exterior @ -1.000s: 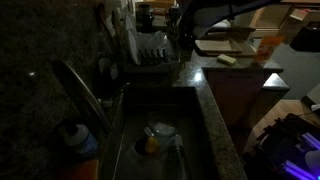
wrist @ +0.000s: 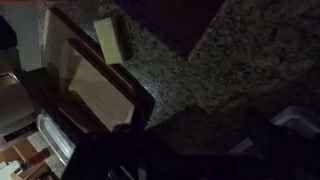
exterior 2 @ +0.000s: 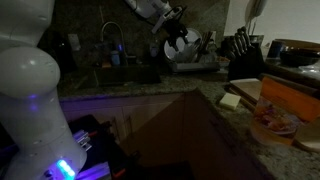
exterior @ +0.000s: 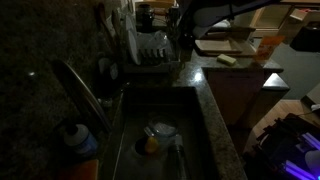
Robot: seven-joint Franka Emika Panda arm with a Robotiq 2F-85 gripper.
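Observation:
My gripper hangs at the near side of the dish rack, above the counter. From the second exterior view, the gripper shows high in front of the upright white plates. Dark finger shapes fill the bottom of the wrist view, where the gripper stands open; nothing can be made out between them. A pale yellow block lies on the speckled counter beside a wooden board, away from the fingers. The scene is dim, so contact between gripper and rack cannot be judged.
The dark sink holds a greyish dish and a small yellowish round thing. A blue-and-white bottle stands left of it. An orange-topped bag and a knife block occupy the counter at right.

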